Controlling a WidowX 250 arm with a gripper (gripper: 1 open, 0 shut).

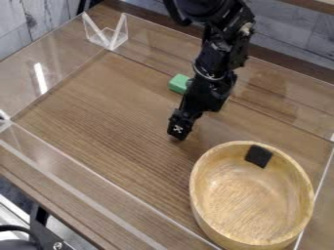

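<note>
The black gripper (185, 119) hangs low over the middle of the wooden table, its fingers open. A green block (182, 82) lies just behind the arm, partly hidden by it. Whether anything sits between the fingertips is hard to make out.
A large yellow bowl (248, 210) with a black patch (259, 157) on its rim fills the front right. A clear V-shaped plastic piece (107, 31) stands at the back left. The table's left half (92, 127) is mostly clear.
</note>
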